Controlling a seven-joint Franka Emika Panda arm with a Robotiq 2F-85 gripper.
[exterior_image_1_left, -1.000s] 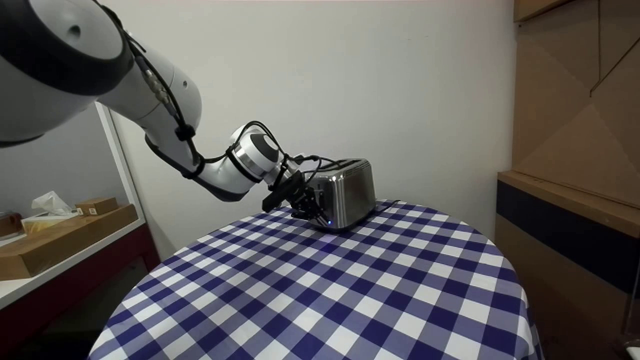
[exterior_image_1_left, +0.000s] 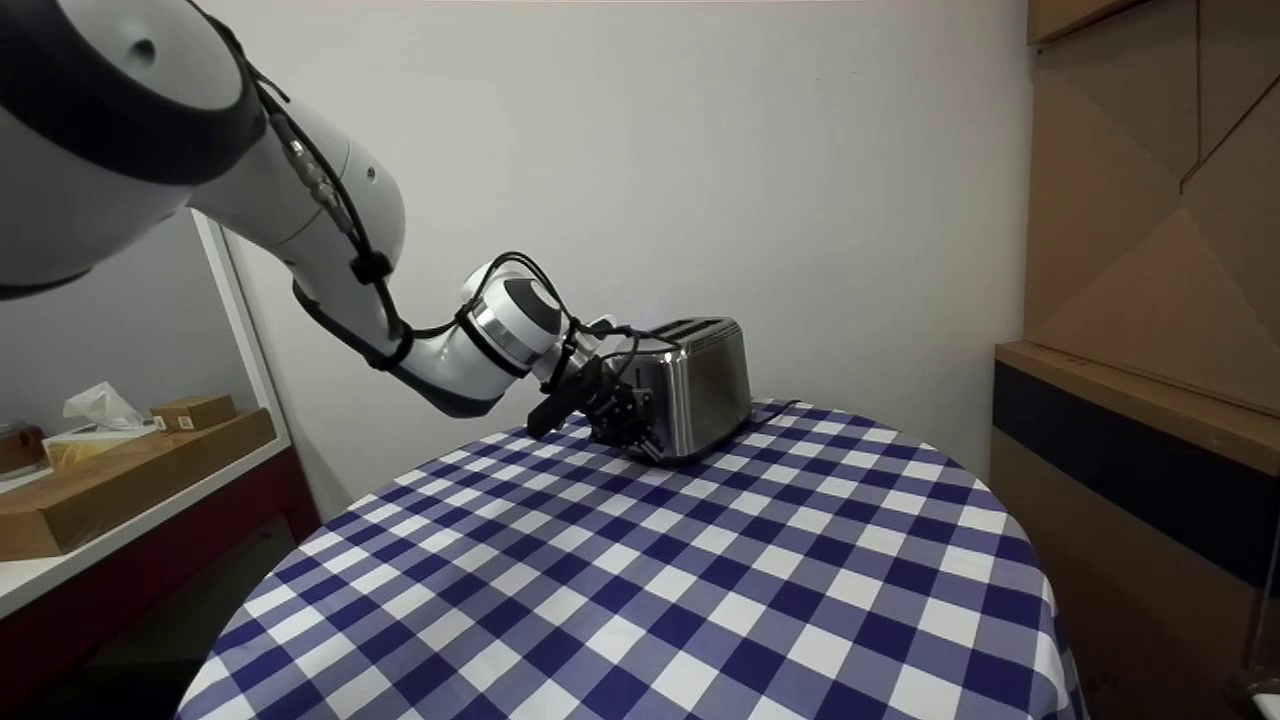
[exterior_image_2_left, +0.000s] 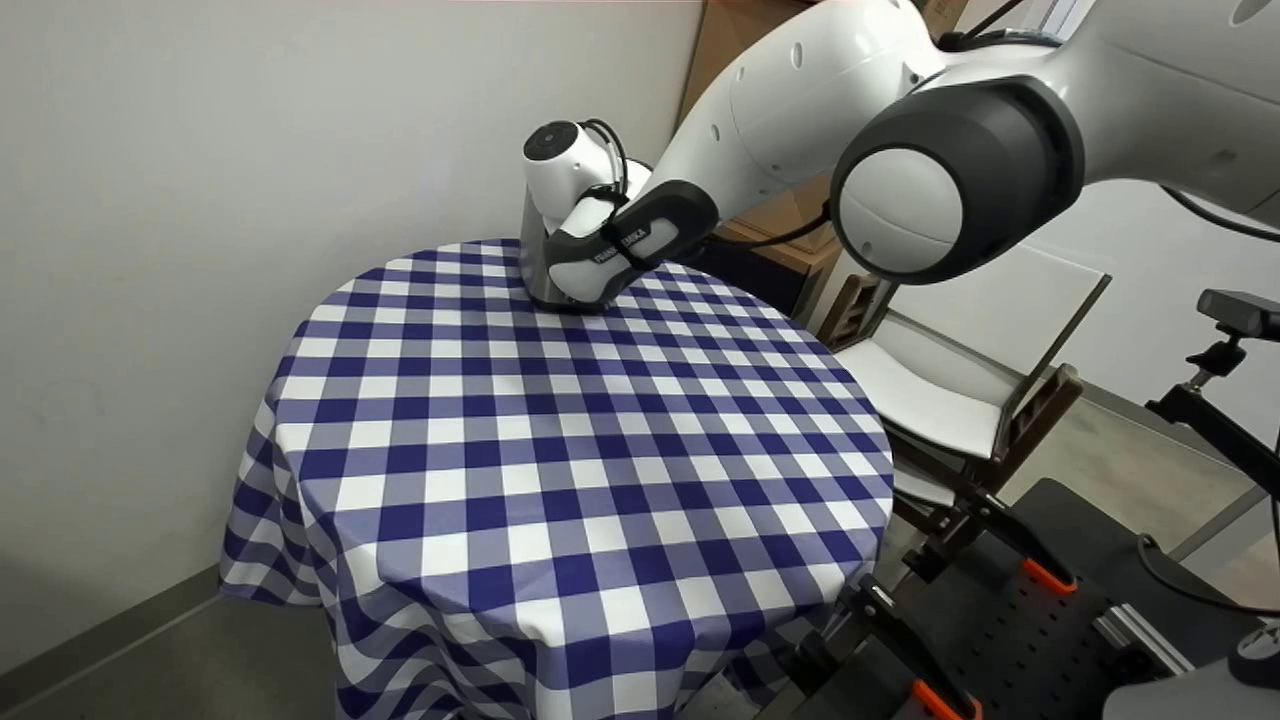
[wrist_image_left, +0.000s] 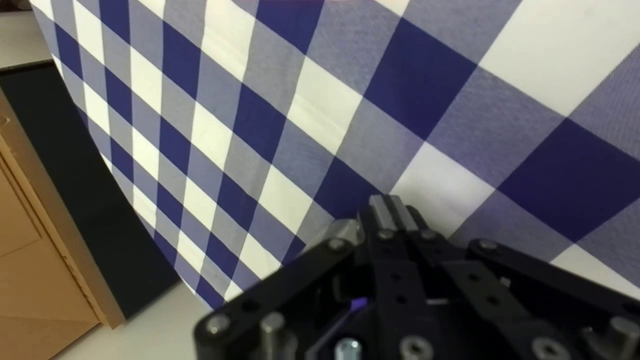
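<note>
A silver toaster (exterior_image_1_left: 717, 386) stands upright near the back of the table, its slots facing up. My gripper (exterior_image_1_left: 651, 449) is low at the toaster's left-hand end, close to its lower edge; whether they touch cannot be made out. In the wrist view the gripper is shut, its two fingers side by side with nothing showing between them, pointing over the checked cloth. From the second exterior view the arm hides the gripper and most of the toaster (exterior_image_2_left: 535, 258).
A blue-and-white checked tablecloth (exterior_image_1_left: 672, 588) covers the round table, clear in front of the toaster. Behind rises a white wall (exterior_image_1_left: 768, 156). A dark cord (exterior_image_1_left: 777, 412) trails right of the toaster. A chair stands beyond the table's edge.
The gripper has dipped slightly beside the toaster. The small blue light near its fingertips no longer shows. The toaster appears to be in the same place.
</note>
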